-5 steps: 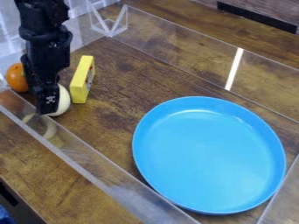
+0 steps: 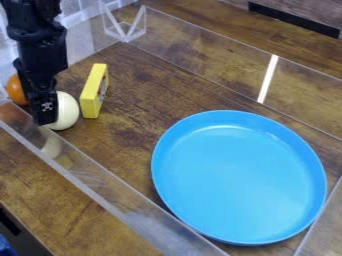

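My black gripper (image 2: 40, 100) is at the upper left, pointing down with its fingers open beside a white round object (image 2: 62, 112). An orange object (image 2: 16, 88) sits behind it at the left edge, partly hidden by the gripper. A yellow block (image 2: 95, 90) stands just to the right of the white object. A large blue plate (image 2: 238, 178) lies on the wooden table at the right.
A clear low wall (image 2: 94, 185) runs along the lower left, with other clear panels at the back and right. The table between the yellow block and the plate is bare.
My gripper has shifted slightly left, toward the orange object. The other objects look almost unmoved.
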